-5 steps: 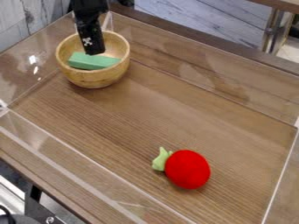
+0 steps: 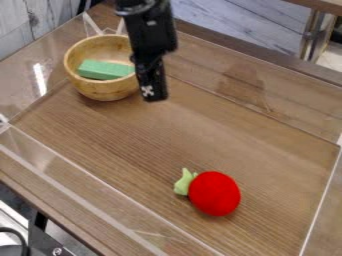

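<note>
My black gripper (image 2: 150,88) hangs over the table just right of a round wooden bowl (image 2: 94,50), its fingers pointing down with nothing visible between them; they look shut. In the bowl lies a pale green block (image 2: 102,70). A red tomato-like object (image 2: 214,194) with a pale green stem lies on the table at the lower right.
The wooden table (image 2: 134,160) is otherwise clear in the middle and on the right. A raised wooden edge (image 2: 305,5) runs along the back right. A black cable lies at the bottom left corner.
My gripper has moved from over the bowl toward the right and down, out over the bare table beside it. The bowl and red object appear still.
</note>
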